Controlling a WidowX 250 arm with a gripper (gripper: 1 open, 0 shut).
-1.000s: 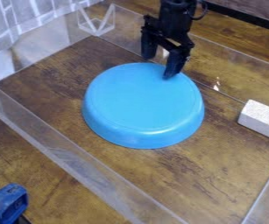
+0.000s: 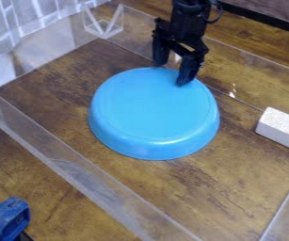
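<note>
A black gripper [image 2: 178, 58] comes down from the top of the view to the back rim of a large blue round lid-like object [image 2: 153, 113], which lies on the wooden floor of a tray. The fingertips are at or just over that rim, with the clear tray wall behind them. Whether the fingers are open or shut on anything is hard to tell.
A white block [image 2: 281, 129] lies at the right. A blue object [image 2: 5, 220] sits at the lower left, outside the clear tray wall [image 2: 72, 179]. The wooden floor left of and below the blue round object is bare.
Little differs from the picture about a second ago.
</note>
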